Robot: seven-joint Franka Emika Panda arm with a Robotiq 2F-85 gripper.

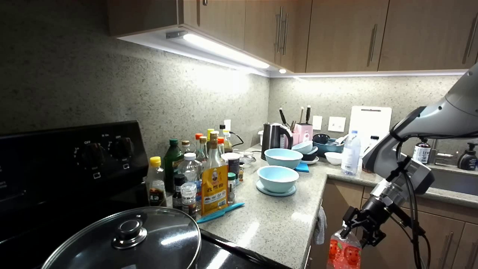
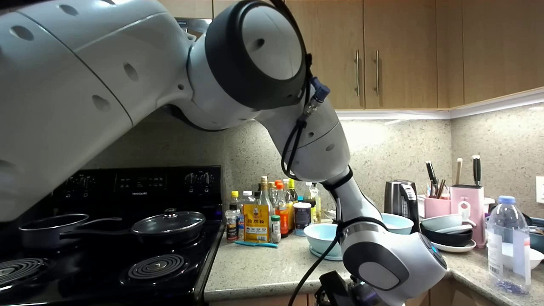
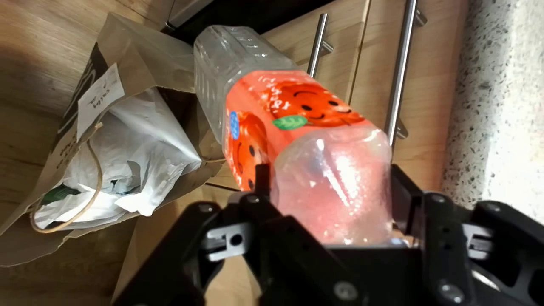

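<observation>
A clear plastic bottle with a red smiling-tomato label (image 3: 301,109) is held near its top by my gripper, one finger on either side. In exterior view 1 the bottle (image 1: 344,252) hangs tilted below the gripper (image 1: 356,231), in front of the lower cabinets and below counter height. An open brown paper bag (image 3: 137,61) with white plastic inside stands on the floor in the wrist view. The bottle's far end overlaps the bag's edge in that view; whether they touch I cannot tell. In exterior view 2 the gripper is mostly cut off and the bottle is out of sight.
The countertop edge (image 3: 489,112) and cabinet handles (image 3: 400,71) run close beside the bottle. On the counter stand light-blue bowls (image 1: 278,179), a clear bottle (image 1: 350,154), a kettle (image 1: 274,141) and several seasoning bottles. A lidded pan (image 1: 130,246) sits on the stove.
</observation>
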